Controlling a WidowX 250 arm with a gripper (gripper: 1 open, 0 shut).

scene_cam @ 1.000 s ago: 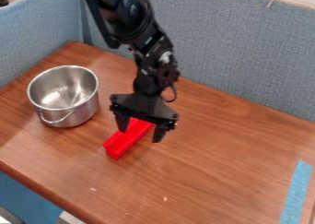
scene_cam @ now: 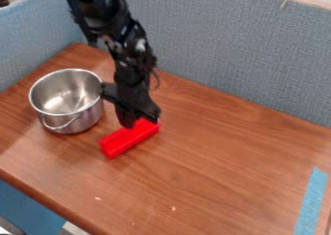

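Observation:
My black gripper (scene_cam: pixel 132 115) is low over a red bar (scene_cam: pixel 130 138), its tip at the bar's upper part; whether its fingers are open or shut around it is hard to tell. A steel pot (scene_cam: pixel 65 101) with a handle stands just left of the gripper on the wooden table (scene_cam: pixel 207 176).
Padded grey-blue walls (scene_cam: pixel 220 55) line the back and left. A light blue strip (scene_cam: pixel 311 200) lies at the right edge. The middle and right of the table are clear.
The gripper has moved left and turned toward the pot. The red bar now lies at a flatter angle, shifted slightly.

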